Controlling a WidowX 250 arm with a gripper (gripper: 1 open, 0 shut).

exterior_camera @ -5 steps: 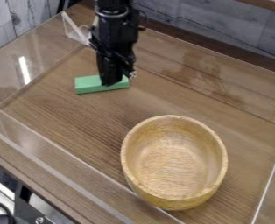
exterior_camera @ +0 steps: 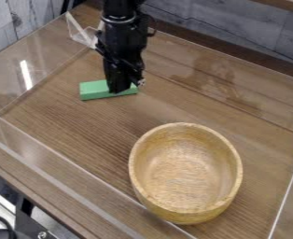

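My black gripper (exterior_camera: pixel 117 75) is over a green rectangular block (exterior_camera: pixel 94 91) lying flat on the wooden table at upper left, its tip at or just above the block's right part. The fingers look shut; whether anything is between the fingers cannot be made out.
A large pale wooden bowl (exterior_camera: pixel 186 172) sits at the lower right. The table (exterior_camera: pixel 224 75) is otherwise bare to the right and at lower left. A dark raised edge runs along the back, and the table's edge shows at lower left.
The block and bowl look unmoved.
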